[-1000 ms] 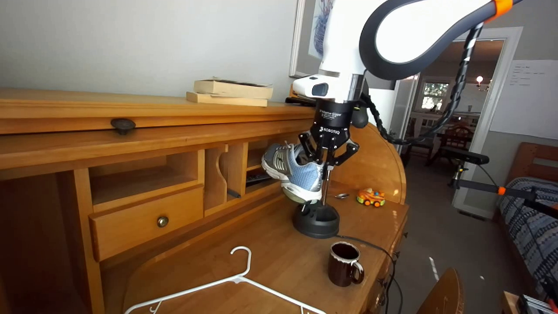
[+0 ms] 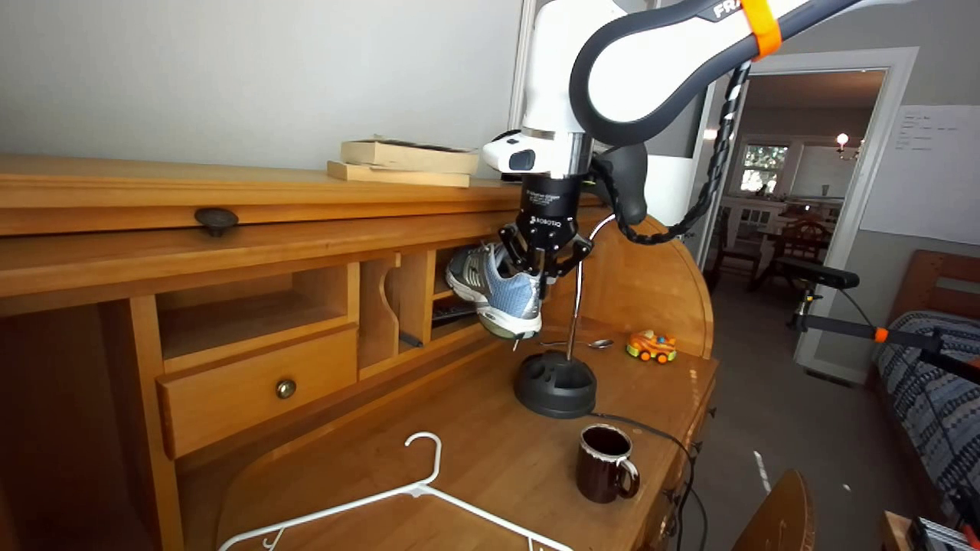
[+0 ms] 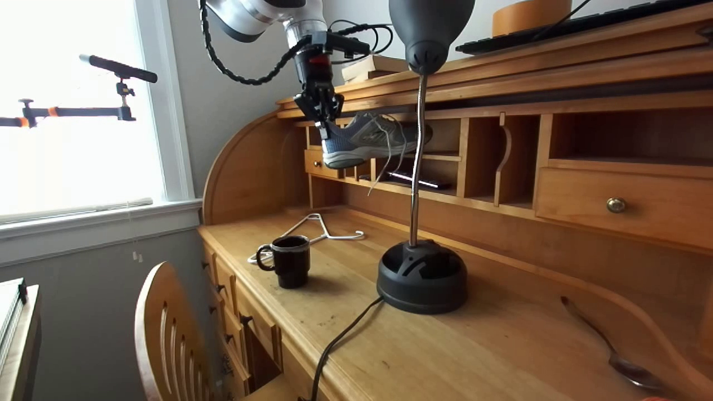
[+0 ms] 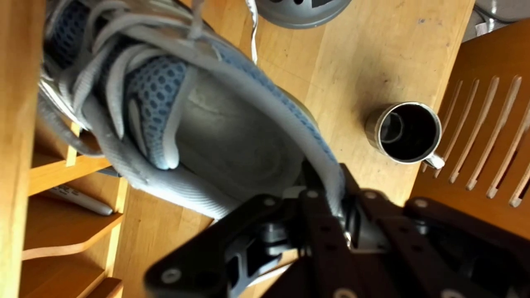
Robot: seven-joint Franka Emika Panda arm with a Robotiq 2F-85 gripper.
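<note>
A blue and grey running shoe [image 2: 512, 295] hangs in the air over the desk, close to the cubbyholes. Its heel collar [image 4: 333, 186] is pinched in my gripper [image 3: 325, 132], which is shut on it. In the wrist view the shoe's toe points up and left, with the laces and the empty inside showing. One loose lace [image 3: 385, 159] dangles below the shoe. Seen from exterior view 2, the toe end lies behind the lamp's stem [image 3: 420, 160]. Whether the toe touches the shelf front cannot be told.
The lamp base [image 2: 555, 384] stands below the shoe, and its black head [image 3: 431, 27] rises high. A dark mug [image 2: 604, 464], a white hanger [image 2: 418, 487], a spoon [image 3: 631, 367] and a toy car [image 2: 652, 346] lie on the desk. Books [image 2: 404, 161] rest on top of the cubbyholes.
My gripper has moved to the left in exterior view 1, carrying the shoe sideways. The desk items have stayed put.
</note>
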